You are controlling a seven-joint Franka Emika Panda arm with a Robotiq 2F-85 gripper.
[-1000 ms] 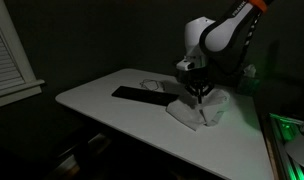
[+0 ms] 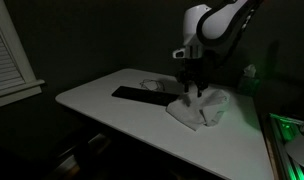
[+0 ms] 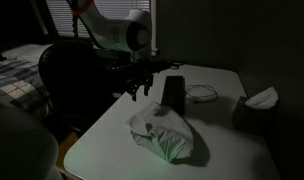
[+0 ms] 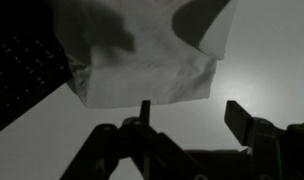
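Note:
A crumpled white cloth (image 2: 199, 108) lies in a raised heap on the white table, towards its right end in exterior view 1. My gripper (image 3: 140, 95) hangs just above the cloth's edge in exterior view 2, fingers pointing down. In the wrist view the fingertips (image 4: 145, 111) stand well apart, so the gripper is open, and bare table shows between them. The cloth (image 4: 142, 75) spreads out past the fingertips there, its lower edge creased and lit. Nothing appears held.
A black keyboard (image 2: 144, 95) lies beside the cloth, close to it in the wrist view (image 4: 24, 58). Behind it is a loose pale cable (image 3: 202, 93). A tissue box (image 3: 255, 110) stands at the table's far side.
The arm and gripper have risen a little above the cloth in exterior view 1. The cloth heap stays in about the same place, and the keyboard has not moved.

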